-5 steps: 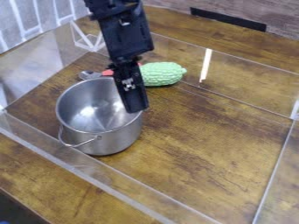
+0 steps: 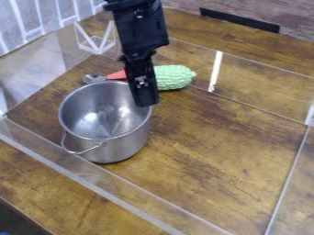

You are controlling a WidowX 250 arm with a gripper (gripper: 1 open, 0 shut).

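Observation:
My gripper [image 2: 140, 88] hangs over the right side of a steel pot [image 2: 101, 130] with a wire handle, its fingertips by the rim; whether it is open or shut I cannot make out. Behind it lies a pale green, bumpy corn-like object [image 2: 174, 77], partly hidden by the gripper. A red-handled utensil with a metal head [image 2: 95, 78] lies behind the pot, also partly covered.
The wooden tabletop [image 2: 233, 156] is bare to the right of the pot. Clear panels border the work area, and a white rack [image 2: 25, 23] stands at the back left.
My gripper has shifted slightly up and to the right, near the pot's right rim. The objects have stayed in place.

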